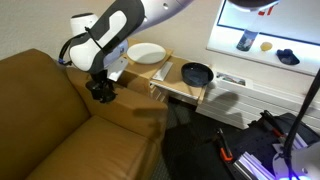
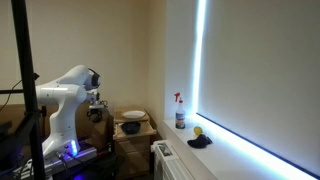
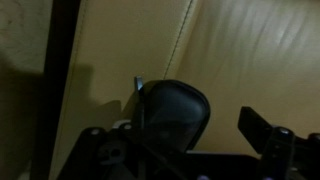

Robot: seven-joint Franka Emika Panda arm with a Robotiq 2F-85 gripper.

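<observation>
My gripper (image 1: 102,92) is down at the brown leather sofa (image 1: 90,150), near where the backrest meets the seat. The wrist view shows its fingers apart, with one dark finger (image 3: 255,130) on the right and the other side at the left. A glossy black rounded object (image 3: 175,108) appears between them, closer to the left side; what it is I cannot tell. Part of it is hidden by the gripper's body. Touching or apart from the fingers cannot be made out in the dim light. In exterior view 2 the gripper (image 2: 96,112) is small and dark.
A wooden cabinet (image 1: 176,88) beside the sofa carries a white plate (image 1: 146,53) and a black pan (image 1: 197,74). A white radiator stands to its right. A spray bottle (image 2: 180,112), a yellow sponge (image 2: 197,130) and a dark cloth (image 2: 199,141) sit on the window ledge.
</observation>
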